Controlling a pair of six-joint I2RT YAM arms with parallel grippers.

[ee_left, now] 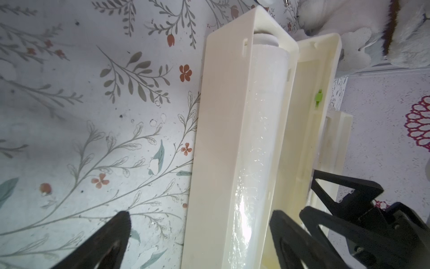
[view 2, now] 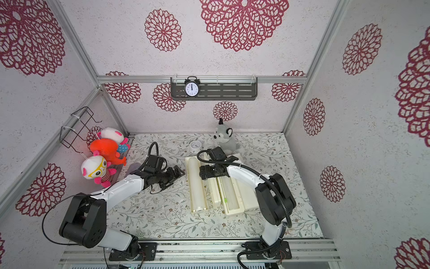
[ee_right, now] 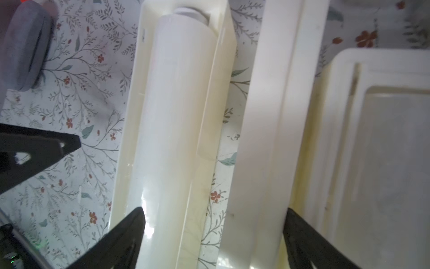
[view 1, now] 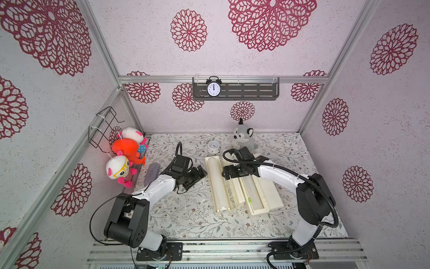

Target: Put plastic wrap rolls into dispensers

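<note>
A white wrap roll [ee_right: 174,103] lies lengthwise in the left cream dispenser [ee_left: 215,157], whose top is open. To its right stands a second open dispenser [view 1: 264,209]; a green tab [ee_left: 318,96] shows in a cream trough that looks bare in the left wrist view. A long cream strip [ee_right: 271,134] runs between the two. My right gripper [view 1: 227,173] is open above the gap between the dispensers, its right finger [ee_right: 304,239] close by the strip. To the left of the roll, my left gripper [view 1: 198,173] stands open and empty over the table.
A grey oblong item [view 1: 152,174] lies to the left of the left gripper. A small white clock [view 1: 213,146] and grey plush toy [view 1: 242,136] stand behind the dispensers. The front table strip is clear.
</note>
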